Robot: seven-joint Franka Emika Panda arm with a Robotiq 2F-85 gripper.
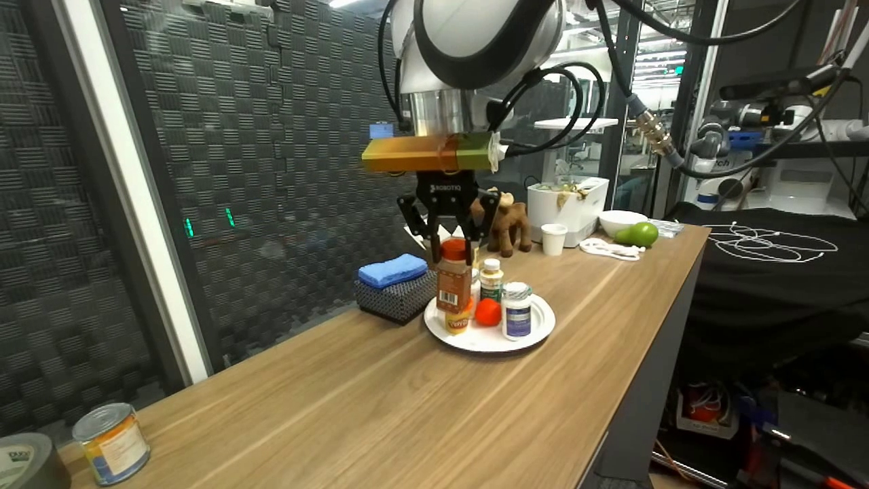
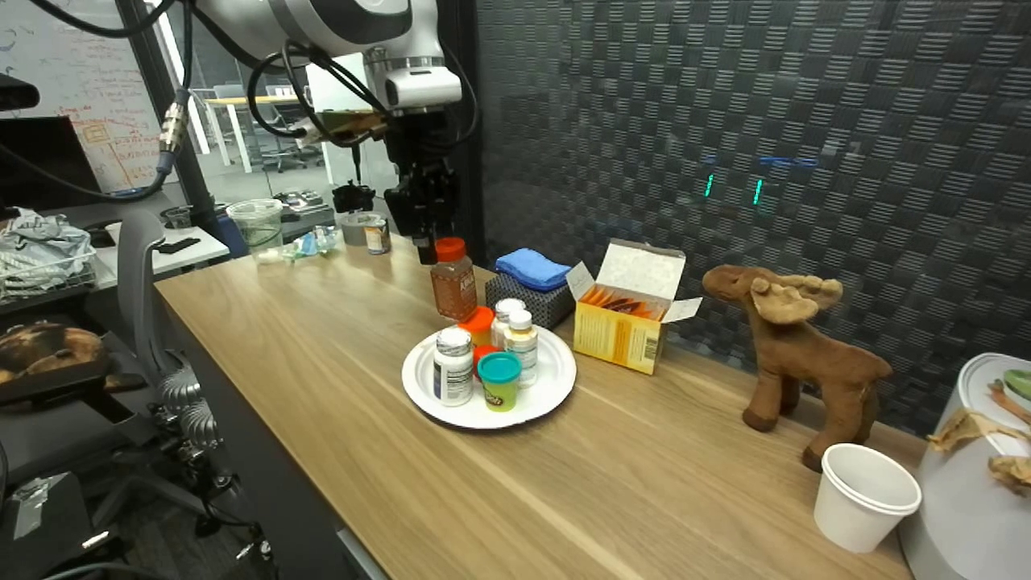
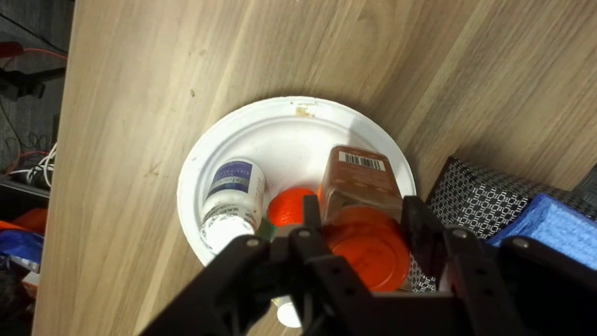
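Note:
A brown spice bottle [image 1: 453, 286] with a red cap [image 3: 366, 249] is between the fingers of my gripper [image 1: 453, 251], which is shut on it near the cap. It hangs above the left side of the white plate [image 1: 533, 338], tilted slightly. Its base is close to the orange-lidded Play-Doh tub [image 2: 476, 322]; I cannot tell whether they touch. Also on the plate stand a white pill bottle with a purple label [image 1: 517, 314], a red ball [image 1: 489, 312], a yellowish-capped bottle [image 2: 519, 346], another white bottle [image 2: 504, 316] and a teal-lidded tub [image 2: 499, 380].
A dark patterned box [image 1: 396, 300] with a blue cloth [image 1: 392, 270] stands beside the plate. An open yellow box [image 2: 619, 329], a toy moose [image 2: 797, 348] and a paper cup [image 2: 865, 498] stand farther along. A can [image 1: 113, 444] sits at the near left; the table's front is clear.

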